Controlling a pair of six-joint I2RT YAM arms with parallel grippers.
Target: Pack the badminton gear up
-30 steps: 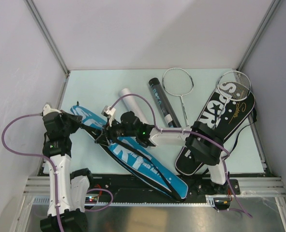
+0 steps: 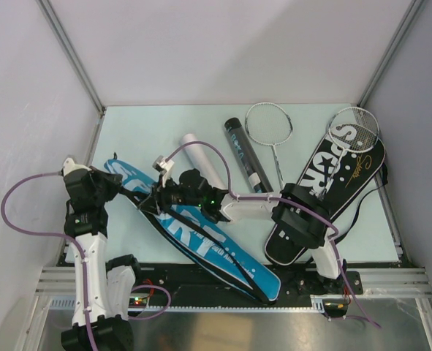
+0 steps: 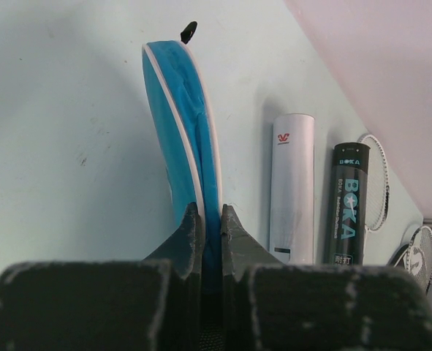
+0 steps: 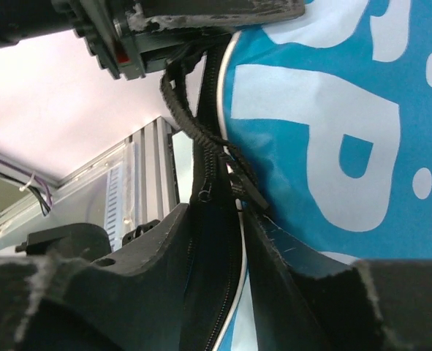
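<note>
The blue racket bag [image 2: 226, 252] lies diagonally on the table. My left gripper is shut on its upper-left end, whose zipper edge shows in the left wrist view. My right gripper is at the bag's zipped edge, by the black zipper tape and cord pulls; whether it grips them is hard to tell. Behind lie a white tube [image 2: 201, 157], a black BOKA tube [image 2: 246, 153], a loose racket [image 2: 269, 123], and a black bag [image 2: 300, 213] with another racket [image 2: 353, 130] on it.
The pale table [image 2: 142, 124] is clear at the back left. Walls enclose the sides and back. The front edge has metal rails, and the bag reaches over it.
My right gripper has shifted very slightly along the bag's edge. The left arm and the other items look unchanged.
</note>
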